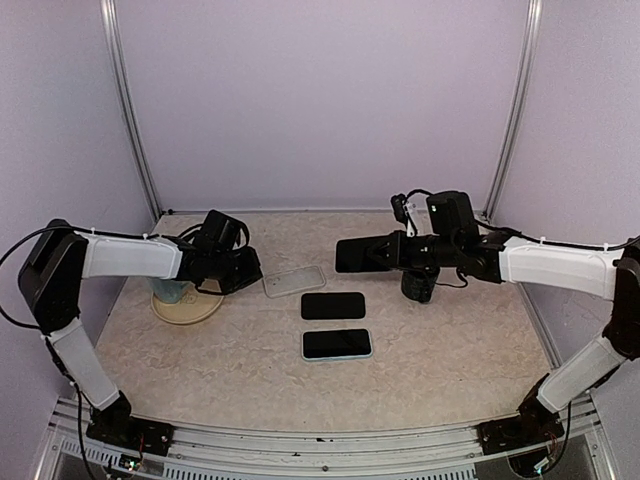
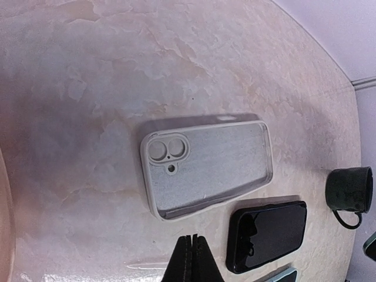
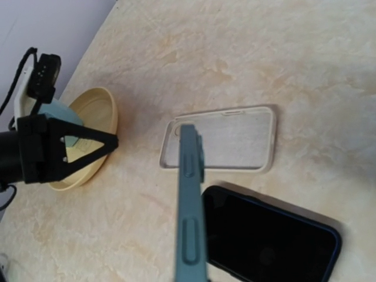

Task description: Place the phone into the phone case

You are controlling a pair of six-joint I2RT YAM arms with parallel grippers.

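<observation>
The pale, empty phone case [image 1: 294, 281] lies flat with its open side up; the left wrist view shows its camera cutouts on the case [image 2: 208, 167]. A dark-screened phone [image 1: 358, 255] is in the air to the case's right, my right gripper [image 1: 390, 253] shut on its right end. In the right wrist view only the narrow blue-green side of that phone [image 3: 190, 217] shows, and the fingers are hidden. My left gripper is shut, nothing between its fingertips, just left of the case and apart from it.
On the table in front of the case lie a black phone [image 1: 333, 306] and a phone with a light blue rim [image 1: 337, 344]. A dark mug [image 1: 419, 285] stands at right. Behind the left arm, a tan plate [image 1: 183, 316] holds a blue cup [image 1: 168, 290]. The front table area is clear.
</observation>
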